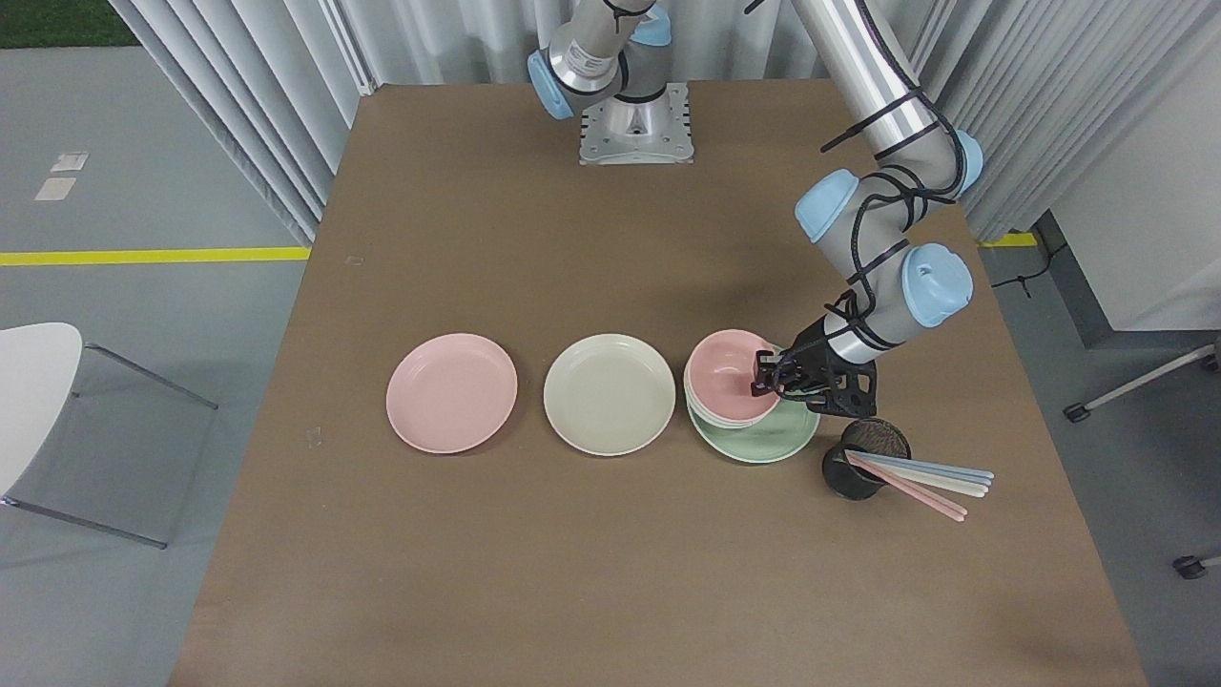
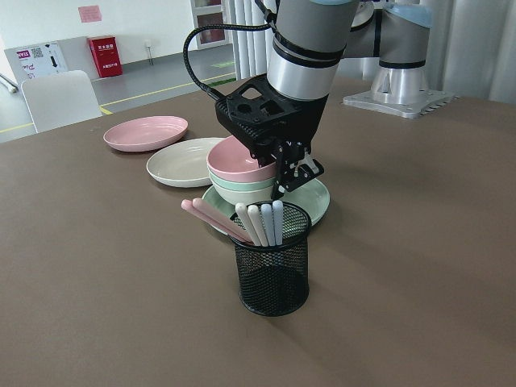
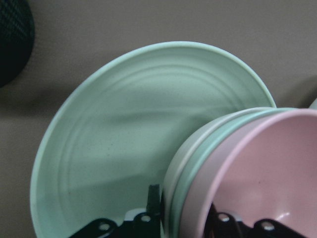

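A stack of bowls, pink [image 1: 723, 372] on top, then mint and white, sits on the mint plate [image 3: 109, 139]. My gripper is down at the stack's rim, one finger outside the bowls and the other inside the pink bowl, the rims between them; whether it grips them I cannot tell. Left of the stack lie a cream plate [image 1: 609, 394] and a pink plate [image 1: 451, 393].
A black mesh holder [image 2: 272, 282] with pink, white and blue chopsticks [image 1: 916, 487] stands at the front right of the plates. My arm's base [image 1: 635, 143] is at the back. The table's front and left are clear.
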